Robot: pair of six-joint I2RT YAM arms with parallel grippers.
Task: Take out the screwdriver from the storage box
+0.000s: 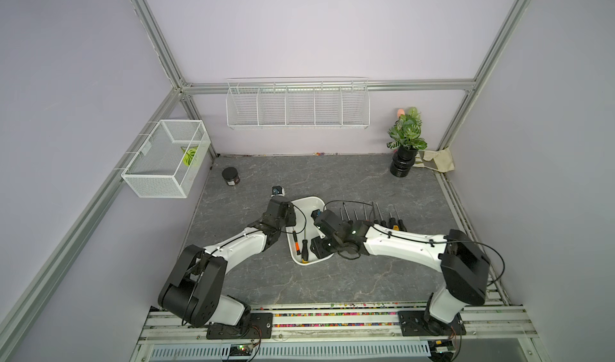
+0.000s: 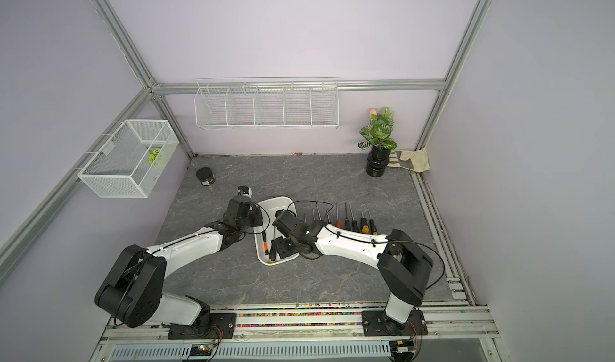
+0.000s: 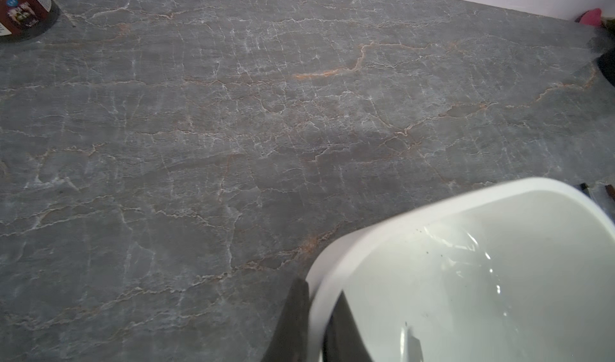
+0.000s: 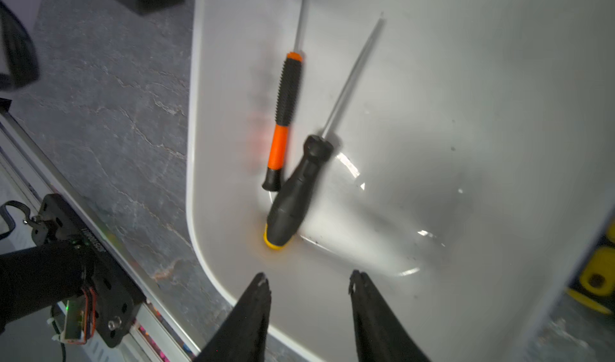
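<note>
The white storage box (image 4: 448,169) holds two screwdrivers in its left part. One screwdriver (image 4: 291,198) has a black handle with a yellow end; beside it, to its left, lies a slimmer orange-and-black screwdriver (image 4: 284,115). Above the box, my right gripper is open, nothing between its fingertips, just off the yellow handle end in its wrist view. In the left wrist view, the box's rim passes between the fingers of my left gripper, which is shut on it.
Several screwdrivers (image 2: 355,224) lie in a row right of the box, partly hidden by the right arm. A dark jar (image 1: 230,175) stands back left, a potted plant (image 1: 404,137) back right. The table's rear middle is clear.
</note>
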